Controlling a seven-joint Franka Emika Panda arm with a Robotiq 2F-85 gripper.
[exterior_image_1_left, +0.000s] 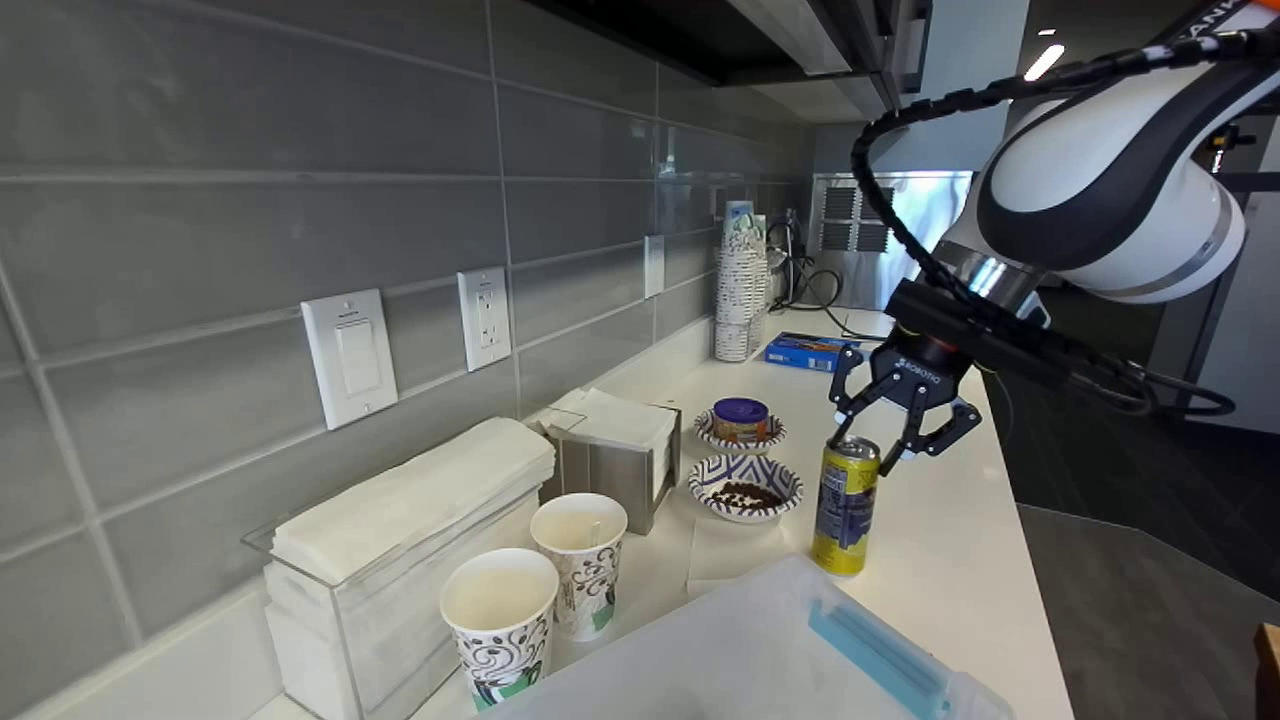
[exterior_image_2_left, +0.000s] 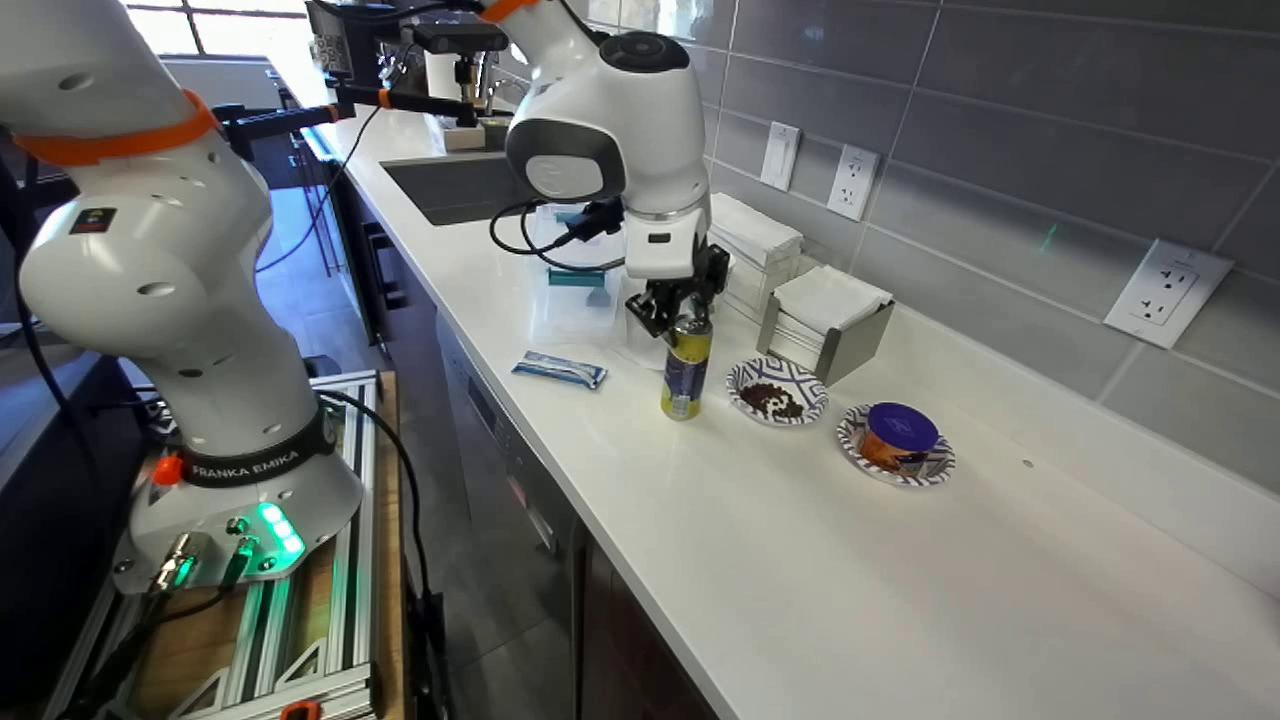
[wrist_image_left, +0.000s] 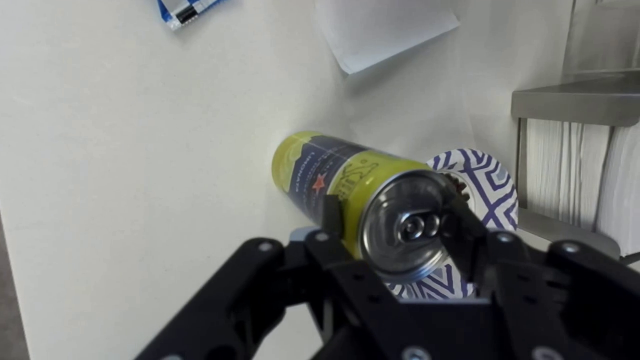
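A tall yellow can (exterior_image_1_left: 845, 509) with a dark blue label stands upright on the white counter (exterior_image_2_left: 768, 552). My gripper (exterior_image_1_left: 859, 452) is shut on it near its top, one finger on each side. From the wrist view the can (wrist_image_left: 378, 180) shows its silver lid and pull tab, with the dark fingertips at the lid's edges. In the second exterior view the can (exterior_image_2_left: 685, 374) stands below the gripper, which partly covers its top.
Beside the can sits a patterned bowl (exterior_image_1_left: 746, 502) of dark bits, then another bowl with a purple-lidded jar (exterior_image_2_left: 902, 432). A napkin holder (exterior_image_2_left: 828, 318), paper cups (exterior_image_1_left: 500, 618), a clear bin (exterior_image_1_left: 720, 648) and a blue wrapped bar (exterior_image_2_left: 560, 368) are nearby. The counter's near stretch is clear.
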